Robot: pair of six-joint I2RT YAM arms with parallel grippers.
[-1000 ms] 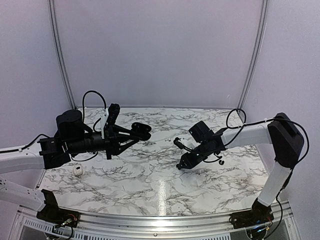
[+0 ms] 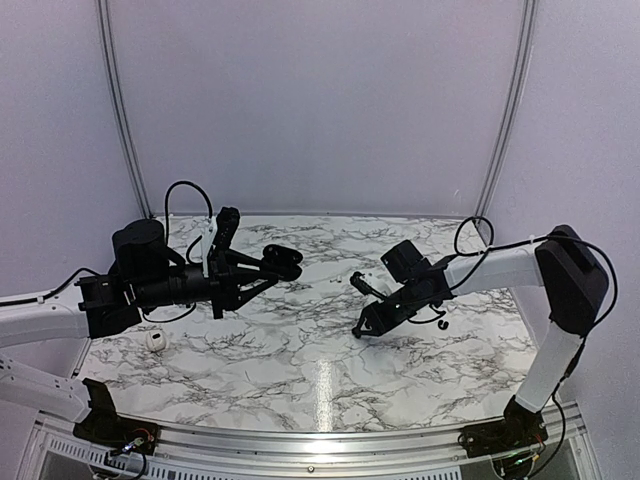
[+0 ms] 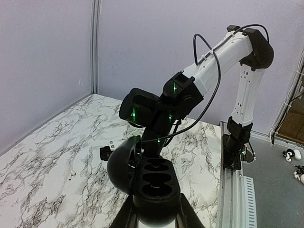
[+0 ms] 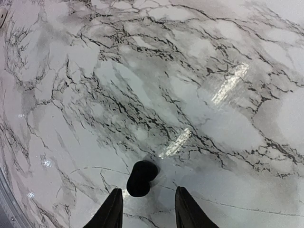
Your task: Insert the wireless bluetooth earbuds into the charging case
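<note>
The black charging case [image 2: 283, 256] hangs above the table in my left gripper [image 2: 268, 277], which is shut on it. In the left wrist view the case [image 3: 156, 199] has its lid open and shows its empty-looking dark wells. My right gripper is open, low over the table at centre right in the top view. Just beyond its fingertips lies a small black earbud [image 4: 140, 178] on the marble, with nothing between the fingers.
Small dark pieces [image 2: 442, 324] lie right of the right wrist on the table. A white round item [image 2: 155, 340] sits at the left. The marble table [image 2: 250, 380] is otherwise mostly clear, with walls around its back and sides.
Both arms are almost still; the right gripper has shifted very slightly at most.
</note>
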